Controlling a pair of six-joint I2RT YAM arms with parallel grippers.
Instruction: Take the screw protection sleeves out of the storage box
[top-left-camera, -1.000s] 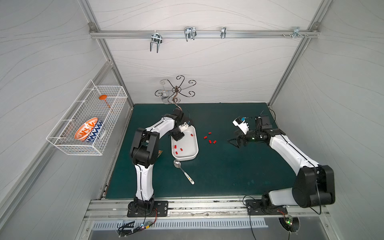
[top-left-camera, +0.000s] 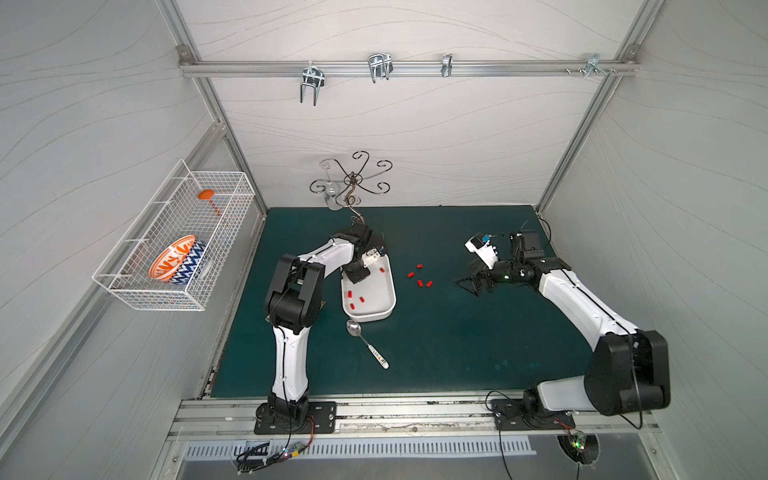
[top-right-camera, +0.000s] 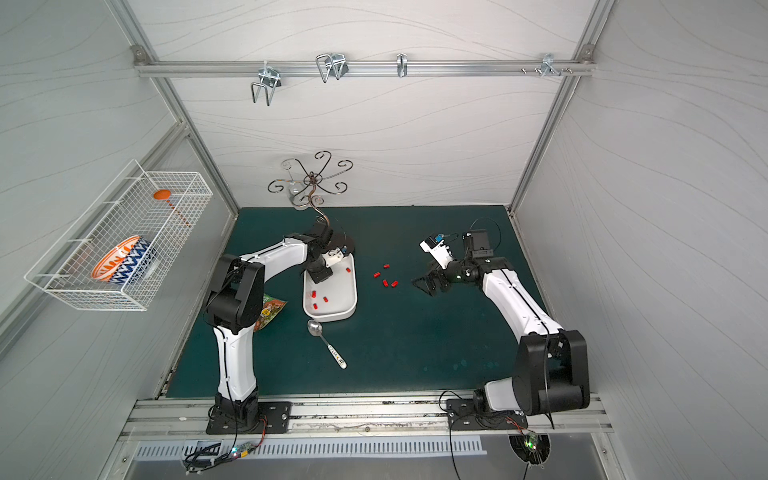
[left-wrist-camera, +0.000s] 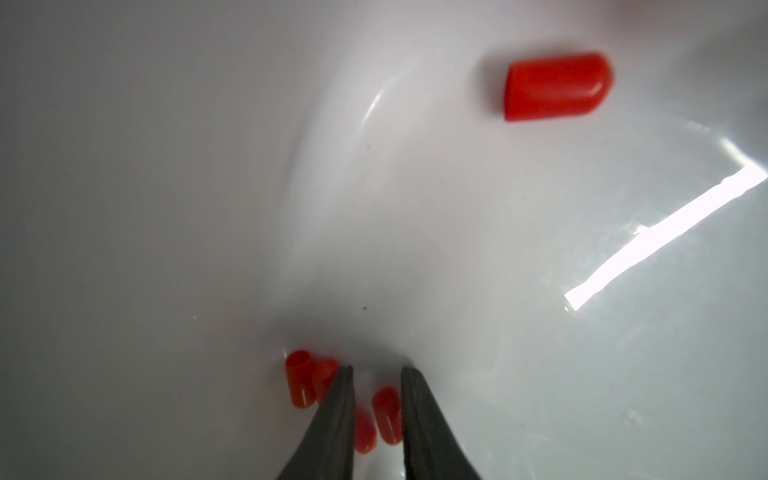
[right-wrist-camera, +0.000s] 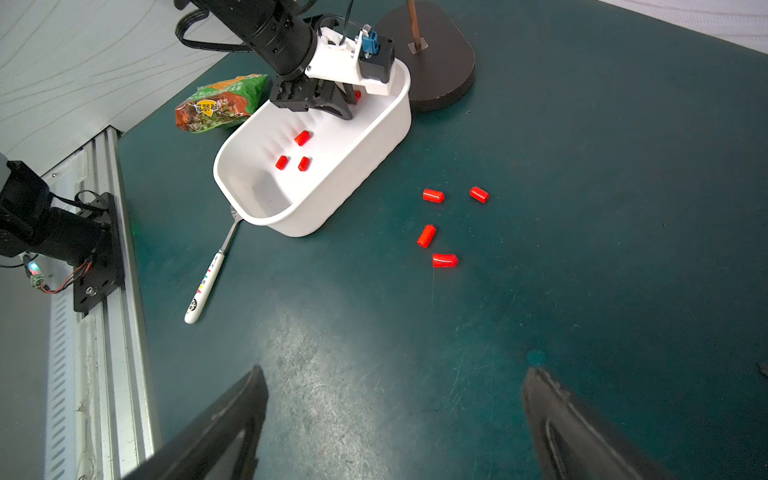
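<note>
The white storage box (top-left-camera: 369, 308) stands at table centre-left with several red sleeves (top-right-camera: 313, 294) in it. Several more red sleeves (right-wrist-camera: 426, 235) lie on the table to its right. My left gripper is down inside the box at its far end, fingers part open around or beside small sleeves; whether one is between the tips is unclear. A larger-looking sleeve (left-wrist-camera: 557, 86) lies apart in the left wrist view. My right gripper stands open and empty above the table, right of the loose sleeves.
A spoon (top-left-camera: 374, 352) lies before the box, a snack bag (right-wrist-camera: 216, 108) at its left. A stand's dark base (right-wrist-camera: 440, 80) is behind it, and a wire basket (top-left-camera: 144, 300) with bowls hangs on the left. The table's right-front is clear.
My left arm has shifted slightly, mostly to the right in the top left view, and the box has moved very slightly. The right arm is unchanged.
</note>
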